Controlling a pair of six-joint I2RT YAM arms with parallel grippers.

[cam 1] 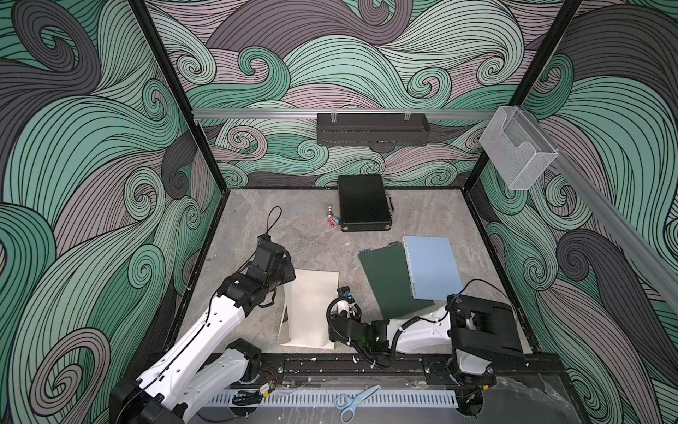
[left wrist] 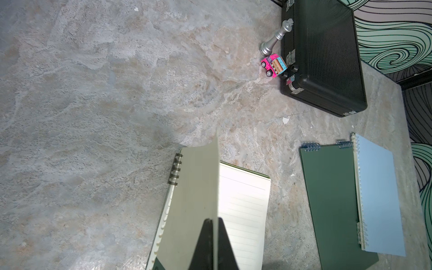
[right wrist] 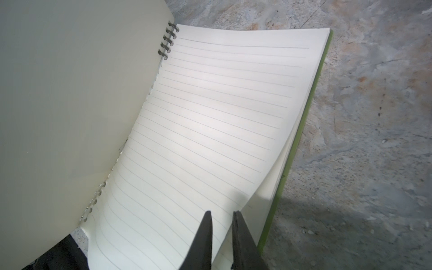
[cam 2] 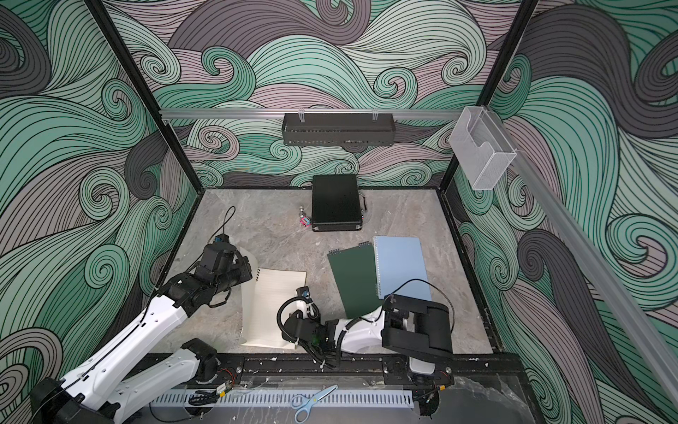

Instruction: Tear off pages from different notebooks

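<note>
An opened ring-bound notebook lies at the front left, its lined page (right wrist: 216,108) facing up and its green back cover (right wrist: 297,144) showing along one side. The beige cover (left wrist: 189,193) stands raised from the rings (left wrist: 175,168), its edge between the fingers of my left gripper, which is shut on it. At the page's free edge, near the front, my right gripper is shut on the lined page. That edge lifts off the sheets beneath. A dark green notebook (cam 1: 388,279) and a light blue notebook (cam 1: 432,265) lie to the right, the blue partly over the green.
A black case (cam 1: 363,201) stands at the back, with a pink toy car (left wrist: 273,65) and a silver chess piece (left wrist: 275,38) beside it. Blue scissors (cam 1: 356,402) rest outside the front edge. Bare table (cam 1: 303,240) lies behind the open notebook.
</note>
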